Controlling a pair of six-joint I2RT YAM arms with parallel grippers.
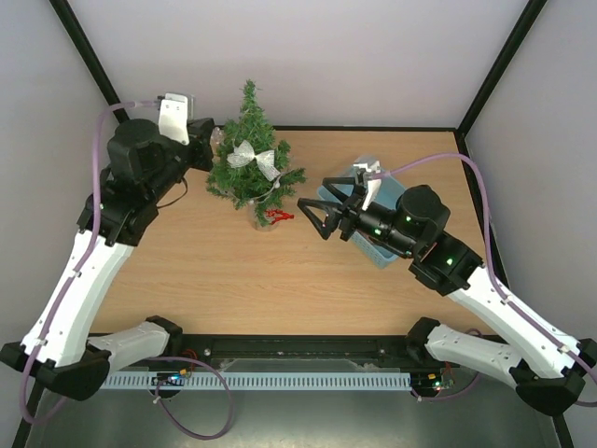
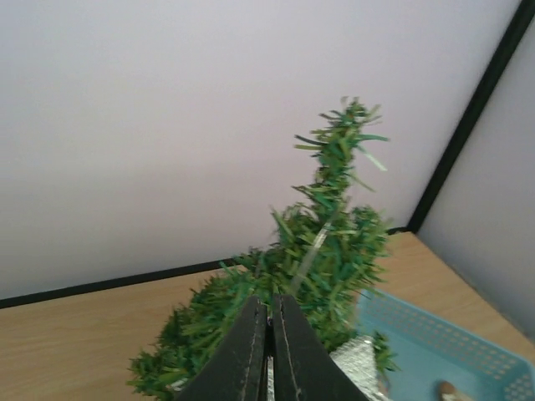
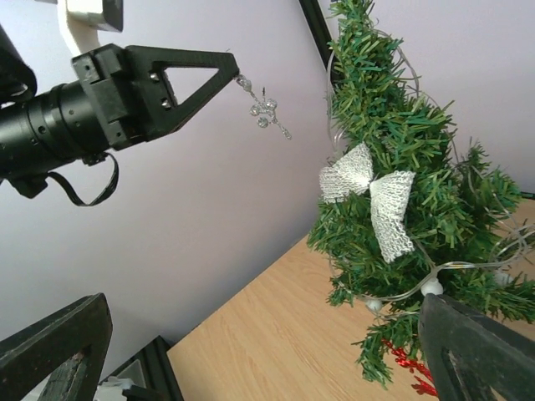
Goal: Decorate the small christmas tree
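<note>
The small green Christmas tree (image 1: 248, 149) stands toward the back of the table, a silver bow (image 3: 372, 196) on its front and a wire with white bulbs around it. My left gripper is shut, left of the tree in the top view. From its tips hangs a thin silver beaded ornament (image 3: 266, 109), seen clearly in the right wrist view, apart from the tree. My right gripper (image 1: 313, 192) is open on the tree's right side, with nothing held between its fingers. The tree's base is partly hidden by branches and a red decoration (image 1: 278, 215).
Behind the right gripper a light blue basket (image 1: 381, 254) rests on the table, partly covered by that arm; a brownish item (image 2: 451, 391) shows inside it. The front and middle of the wooden table (image 1: 242, 289) are clear. Walls close in the back and sides.
</note>
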